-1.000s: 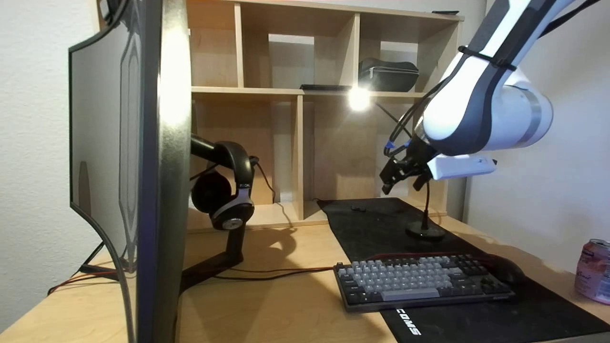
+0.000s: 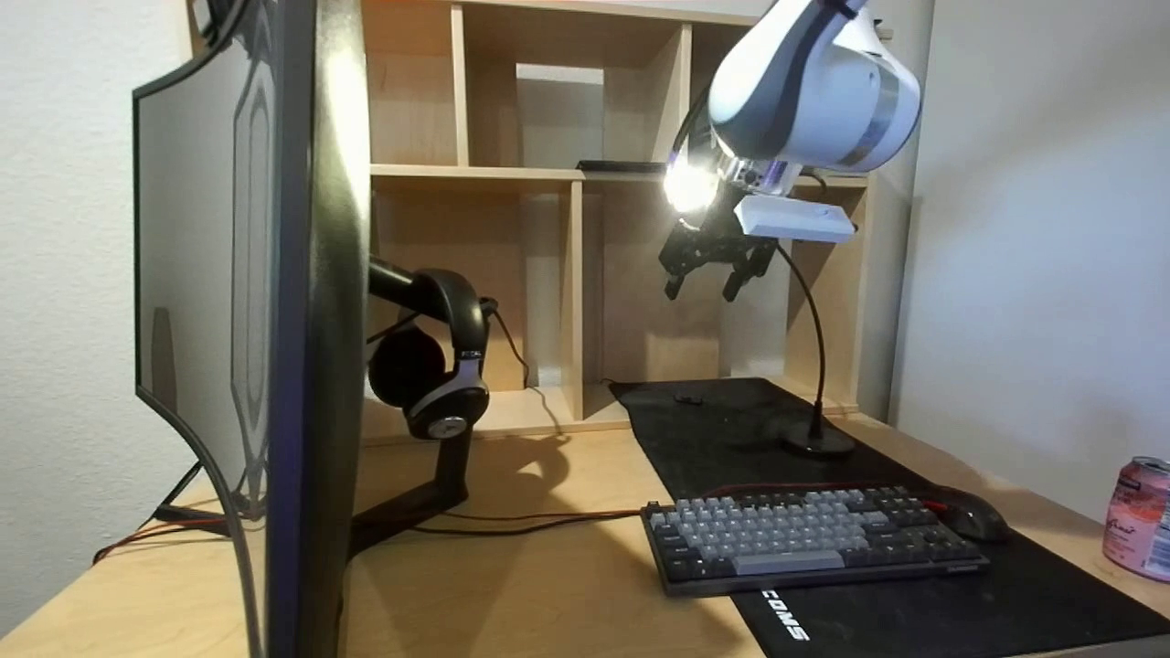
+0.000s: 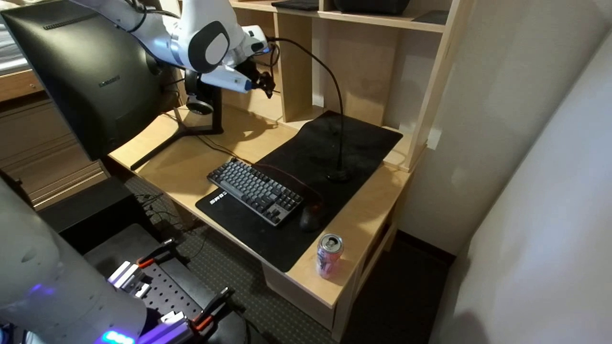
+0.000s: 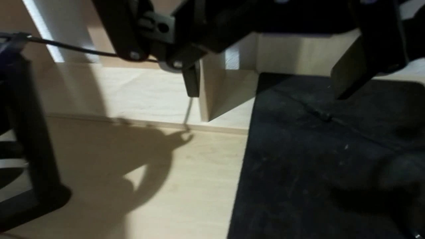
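My gripper point(image 2: 702, 289) hangs in the air above the back of the desk, in front of the open shelves. Its fingers stand wide apart in the wrist view, one finger point(image 4: 191, 81) at the centre and the other finger point(image 4: 352, 69) at the right, with nothing between them. Well below lies the black desk mat point(image 4: 287, 159). To the gripper's left, black headphones point(image 2: 450, 411) hang on the monitor's stand. The lit desk lamp point(image 2: 691, 185) has its head right beside the gripper, and its thin neck rises from a round base point(image 2: 817, 439) on the mat.
A grey and black keyboard point(image 2: 806, 537) and a black mouse point(image 3: 311, 218) rest on the mat. At the desk's front right corner stands a pink can point(image 3: 329, 256). The large monitor point(image 2: 296, 329) blocks the left side. Bare wood lies between stand and mat.
My arm has moved left and up in exterior view 1. The gripper is now beside the lamp head, and the arm covers the dark pouch on the shelf. The desk items have stayed put.
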